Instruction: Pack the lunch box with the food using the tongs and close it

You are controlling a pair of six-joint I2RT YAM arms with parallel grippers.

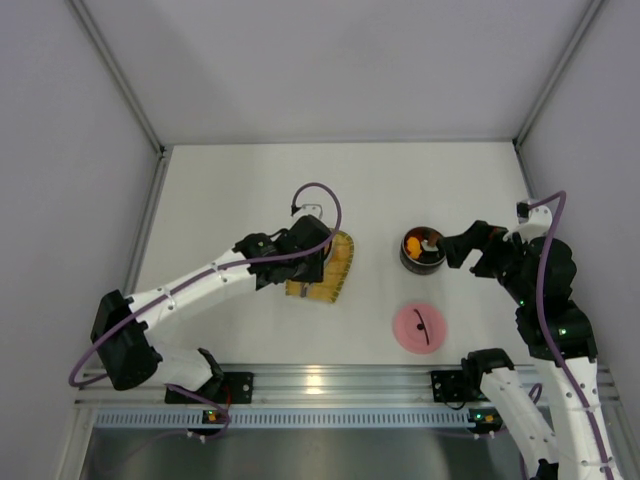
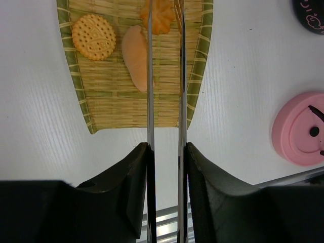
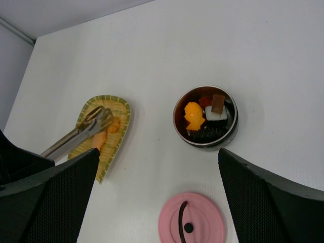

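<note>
My left gripper is shut on the metal tongs [image 2: 183, 101], whose two arms stand apart and reach over the woven tray [image 2: 114, 120]. On the tray are a round biscuit [image 2: 93, 37], a salmon-coloured slice [image 2: 134, 61] and an orange flower-shaped piece [image 2: 163, 17]. The tongs' head [image 3: 103, 119] is beside the orange piece in the right wrist view; I cannot tell whether they touch. Right of the tray, the round lunch box [image 3: 178, 126] holds a yellow figure [image 3: 194, 112], a white cube [image 3: 215, 115], brown and red pieces. My right gripper is open and empty.
The pink lid [image 1: 420, 340] lies flat in front of the lunch box, with a dark strip and knob on it. Bare white table separates tray, box and lid. Behind them the table is clear. My right arm [image 1: 545, 290] is at the right edge.
</note>
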